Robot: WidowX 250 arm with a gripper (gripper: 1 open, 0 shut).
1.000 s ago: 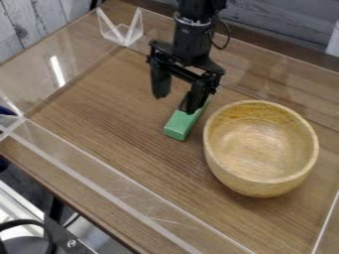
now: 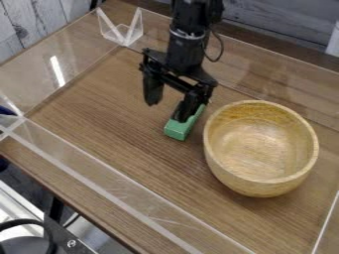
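A small green block (image 2: 181, 127) lies on the wooden table, left of a large tan bowl (image 2: 261, 147). My black gripper (image 2: 172, 94) hangs over the block's upper end, open, its two fingers spread to either side; the farther part of the block is partly hidden behind it. Whether the fingers touch the block cannot be told.
The bowl takes up the right side of the wooden table. A clear plastic piece sits at the back left. Cables lie at the bottom left corner. The left and front of the table are mostly clear.
The gripper's arm and fingers have shifted slightly over the last second. The green block and the bowl stay where they were.
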